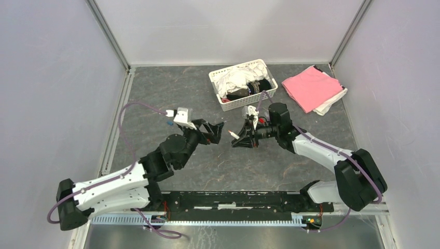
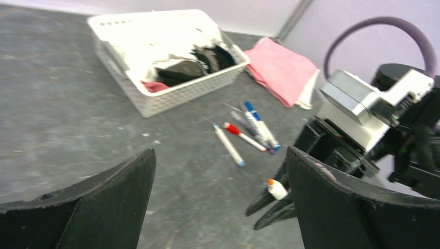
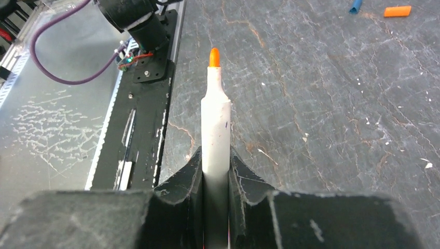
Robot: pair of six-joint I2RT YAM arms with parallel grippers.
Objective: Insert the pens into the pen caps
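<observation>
My right gripper is shut on a white pen (image 3: pixel 216 124) with an orange tip, pointing up in the right wrist view. My left gripper (image 1: pixel 212 132) stands open, apart from the pen and to its left in the top view. Several pens (image 2: pixel 228 145), one with a red cap, lie on the table beside the basket in the left wrist view. An orange cap (image 3: pixel 397 11) and a blue cap (image 3: pixel 356 6) lie on the table in the right wrist view.
A white basket (image 1: pixel 223 106) of cloths stands at the back, with folded pink cloth (image 1: pixel 311 88) at the back right. The grey table (image 1: pixel 264 174) is bare at the front between the arms.
</observation>
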